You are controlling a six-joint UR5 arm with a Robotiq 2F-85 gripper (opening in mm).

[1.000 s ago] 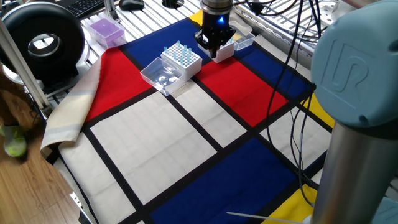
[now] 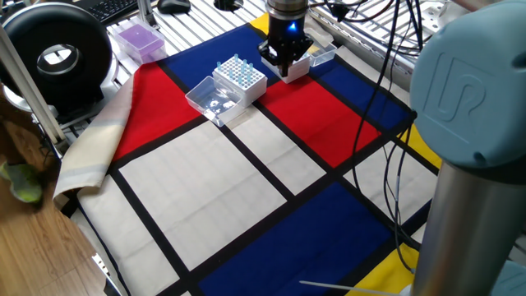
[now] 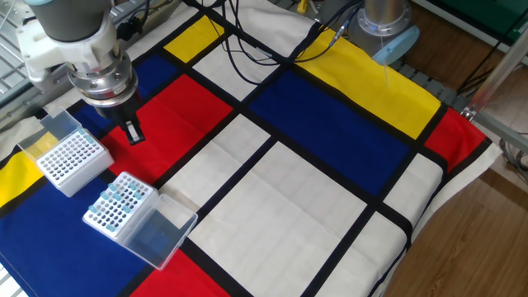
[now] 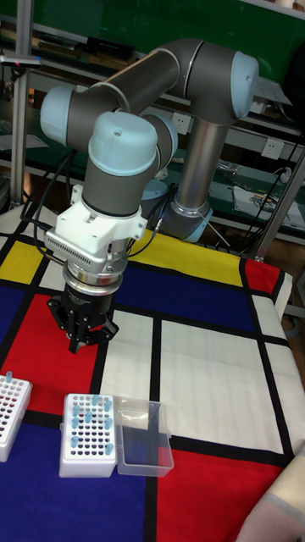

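Note:
My gripper (image 4: pixel 77 347) hangs over the red patch of the cloth, pointing down, its fingertips drawn together with nothing visible between them. In exterior view 2 the gripper (image 3: pixel 134 133) is beside the two white racks and apart from both. One rack (image 3: pixel 122 203) holds several light-blue tubes, and its clear lid (image 3: pixel 161 232) lies open beside it. The other rack (image 3: pixel 74 162) has mostly empty holes, with one blue tube (image 4: pixel 8 375) visible near its far edge. In exterior view 1 the gripper partly hides that rack (image 2: pixel 291 71).
A purple-topped box (image 2: pixel 140 41) stands on the slatted table behind the patterned cloth (image 2: pixel 197 189). Black cables (image 2: pixel 386 123) hang by the arm. One corner of the cloth is folded over (image 2: pixel 97 148). The cloth's middle is free of objects.
Arm, gripper and racks look the same as before. Only a person's foot at the left edge of exterior view 1 has shifted slightly.

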